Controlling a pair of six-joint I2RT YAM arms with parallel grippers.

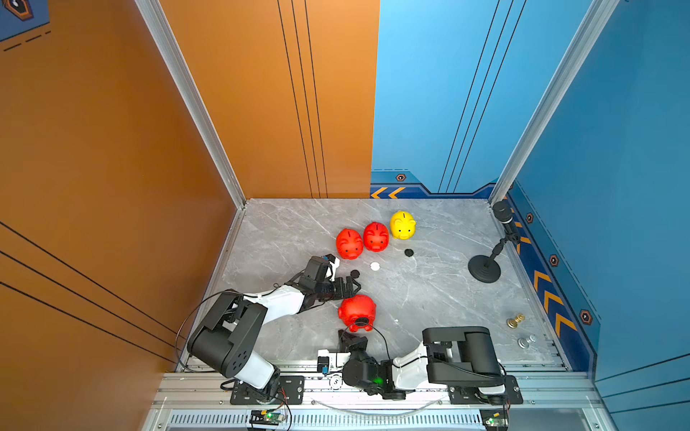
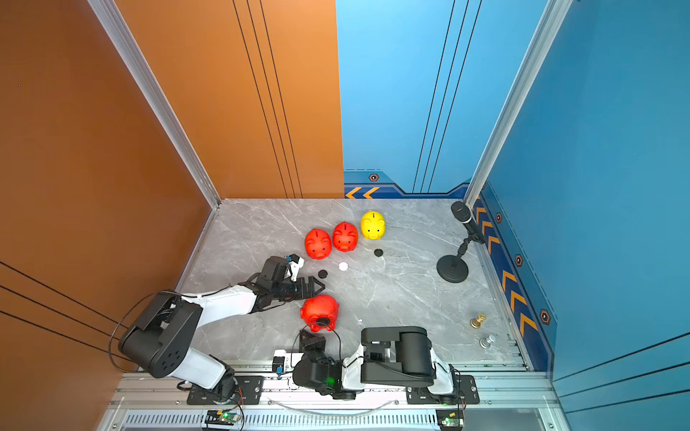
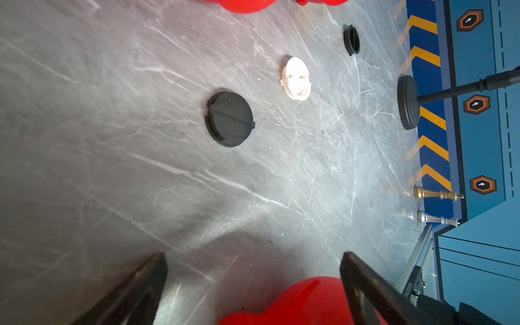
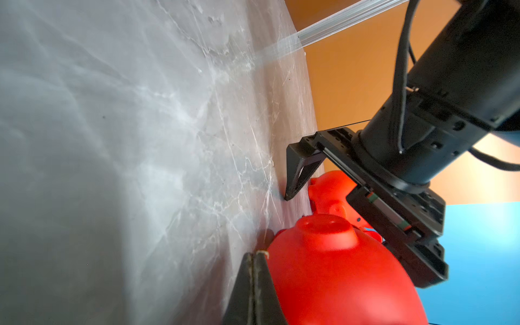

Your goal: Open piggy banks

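A red piggy bank (image 1: pixel 356 309) lies near the front centre, between my two grippers. Behind it my left gripper is open, its fingers straddling empty space above the table (image 3: pixel 135 205), with red plastic just beyond. My right gripper is shut at that pig's front side, nothing visible between its fingertips. Two red piggy banks (image 1: pixel 349 244) (image 1: pixel 376 237) and a yellow one (image 1: pixel 403 225) stand at the back. Two black caps (image 3: pixel 228 120) (image 3: pixel 352 40) and a white cap (image 3: pixel 295 79) lie on the table between.
A black stand (image 1: pixel 484 268) is at the right edge, with a gold chess piece (image 1: pixel 514 321) and a silver one (image 1: pixel 526 340) near the front right corner. The table is clear at the back left and right of centre.
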